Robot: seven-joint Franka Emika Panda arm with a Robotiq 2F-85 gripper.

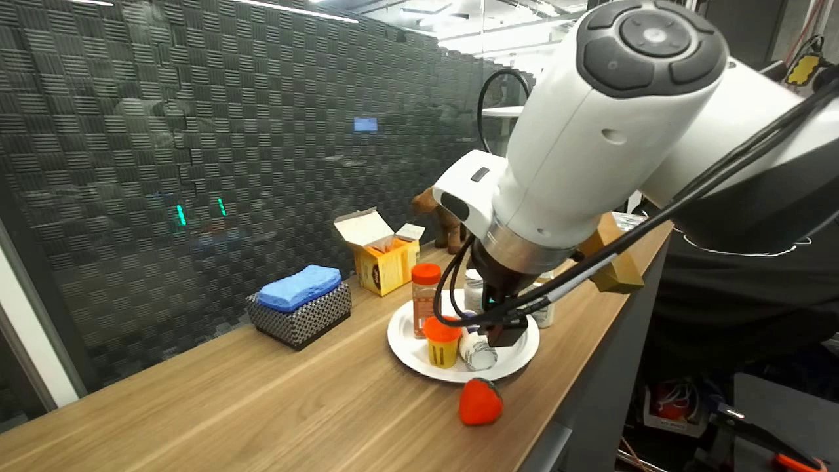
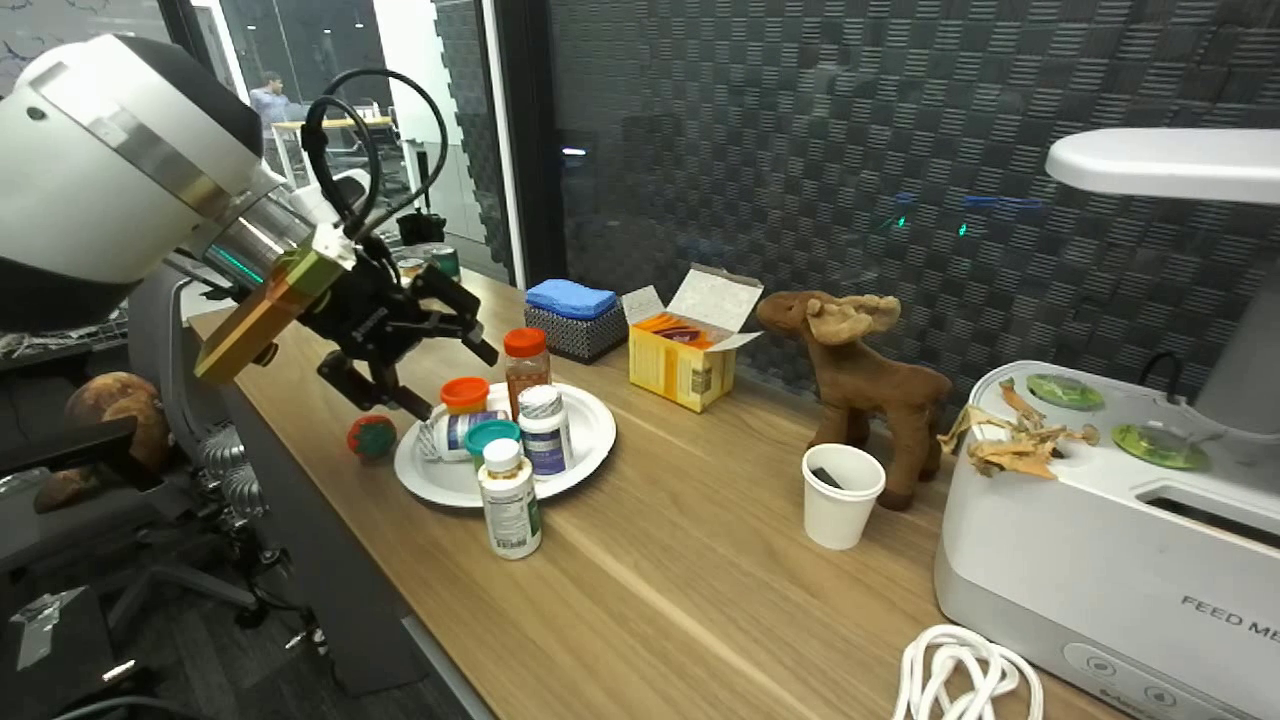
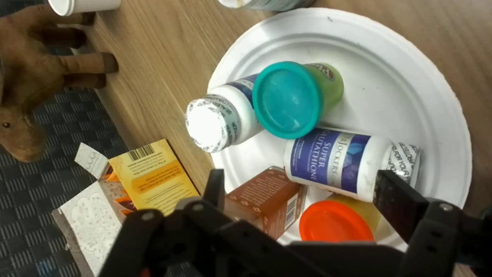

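My gripper (image 2: 453, 379) is open above the near side of a white paper plate (image 3: 392, 92), nothing held between its fingers. Below it in the wrist view, a white bottle with a purple label (image 3: 332, 159) lies on its side. Around that bottle on the plate are a teal-lidded tub (image 3: 288, 99), an upright white bottle (image 3: 214, 122), a brown-labelled spice jar (image 3: 270, 198) with a red cap in the exterior views, and an orange-lidded yellow tub (image 3: 334, 221). A red strawberry (image 1: 480, 402) lies on the table just off the plate.
Another white bottle (image 2: 510, 516) stands beside the plate. Along the wall are a box with a blue sponge (image 1: 299, 288), an open yellow box (image 2: 684, 366) and a plush moose (image 2: 876, 384); a paper cup (image 2: 837, 510) stands nearby. The table's left foreground (image 1: 259, 409) is clear.
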